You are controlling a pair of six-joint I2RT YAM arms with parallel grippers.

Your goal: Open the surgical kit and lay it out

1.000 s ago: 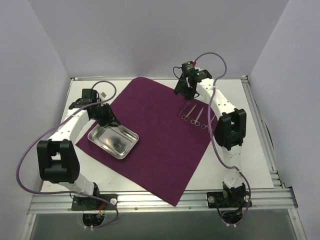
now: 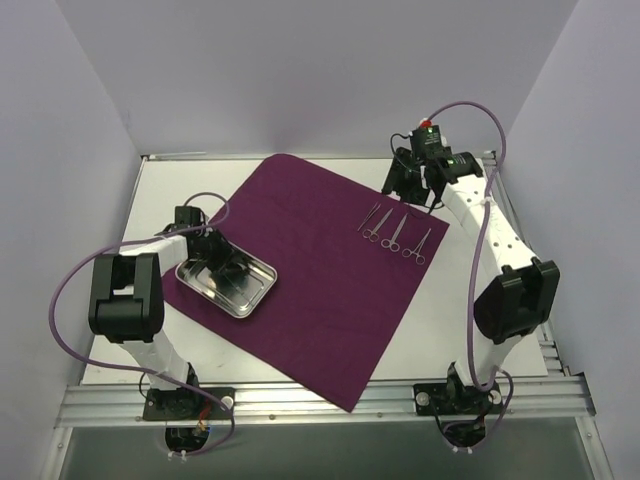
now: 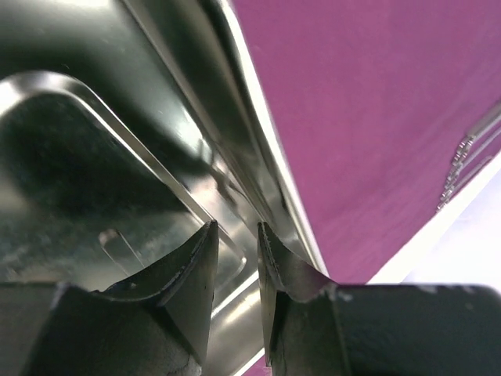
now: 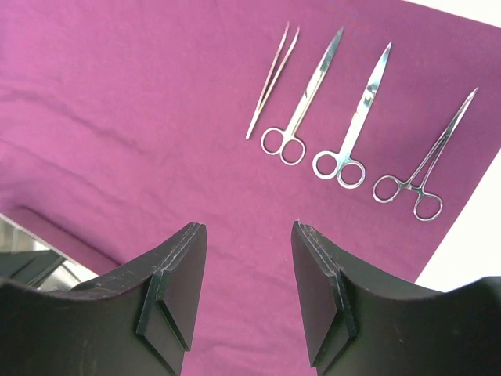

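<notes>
The steel tray (image 2: 243,302) rests on the left part of the purple cloth (image 2: 310,240). My left gripper is low over the tray, fingers apart, fingertips near the foot of its side wall; nothing shows between them. Four instruments (tweezers (image 4: 272,82), a pair of scissors (image 4: 301,110), a second pair of scissors (image 4: 354,129) and a locking clamp (image 4: 429,164)) lie side by side on the right of the cloth. Open and empty, my right gripper hangs above bare cloth in the right wrist view.
No instrument shows in the visible part of the tray, though the left gripper hides some of it. The middle and front of the cloth are bare. White table (image 2: 480,335) shows around the cloth, with walls behind and at both sides.
My left gripper has come down and forward into the tray area. The right arm has swung rightward, away from the tweezers. Tray and instruments have stayed in place.
</notes>
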